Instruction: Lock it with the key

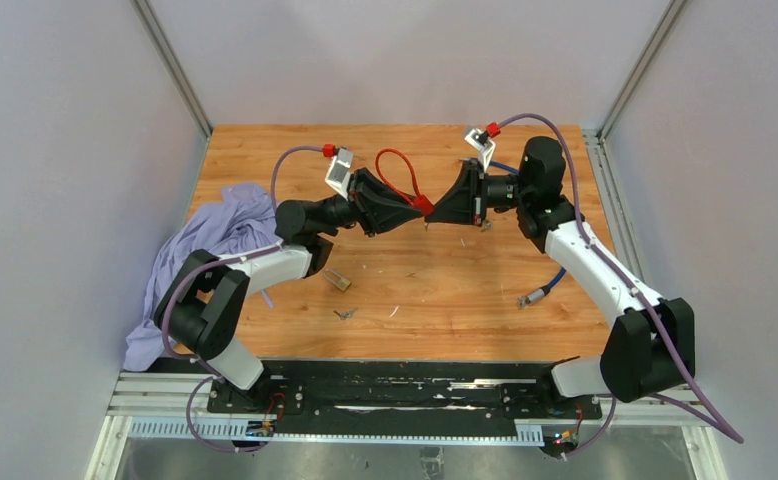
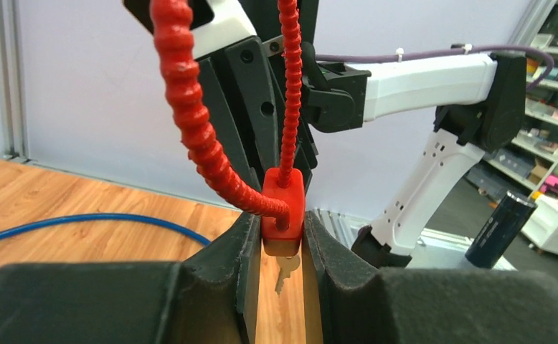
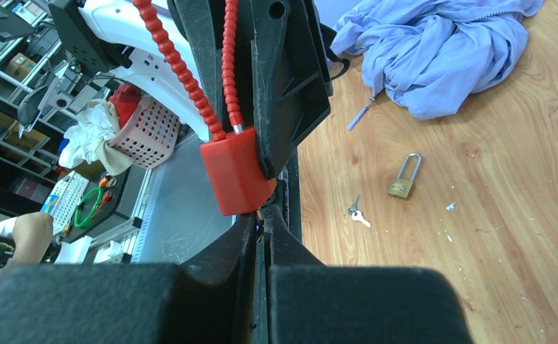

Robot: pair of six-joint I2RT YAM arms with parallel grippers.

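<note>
A red lock (image 2: 283, 201) with a looped, ribbed red cable hangs in the air between the arms, in the grip of my shut left gripper. Just below it a small key (image 2: 287, 269) shows in the left wrist view. My right gripper is shut at the lock's underside, on the key, which is mostly hidden between its fingertips in the right wrist view. Whether the key sits inside the lock I cannot tell.
On the wooden table (image 1: 435, 300) lie a brass padlock (image 3: 401, 186), loose keys (image 3: 356, 213), a blue cloth (image 3: 434, 64) at the left and a blue cable (image 1: 555, 280) at the right. The front middle is clear.
</note>
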